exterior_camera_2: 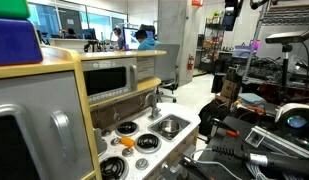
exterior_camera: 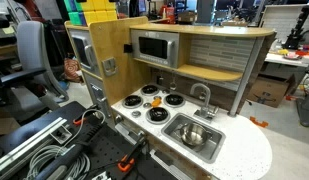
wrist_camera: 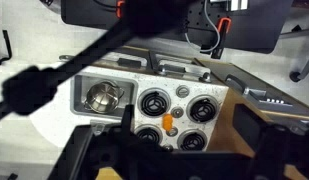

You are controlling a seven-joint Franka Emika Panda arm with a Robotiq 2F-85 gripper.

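Note:
In the wrist view my gripper stands open over the toy kitchen counter, its dark fingers wide apart with nothing between them. Below the gap lies the stove with several black round burners (wrist_camera: 202,109). Small orange items (wrist_camera: 167,122) rest among the burners; the same orange (exterior_camera: 157,101) shows in exterior view 1, and orange pieces (exterior_camera_2: 127,129) appear in exterior view 2. A metal pot (wrist_camera: 102,96) sits in the sink (exterior_camera: 175,130), left of the burners in the wrist view. I cannot make out the gripper clearly in either exterior view.
A faucet (exterior_camera: 202,97) rises behind the sink. Above the stove, a microwave (exterior_camera: 154,47) sits under a wooden shelf (exterior_camera: 209,70). White counter (exterior_camera: 244,147) is clear to the right of the sink. A tall cabinet (exterior_camera_2: 44,125) flanks the stove.

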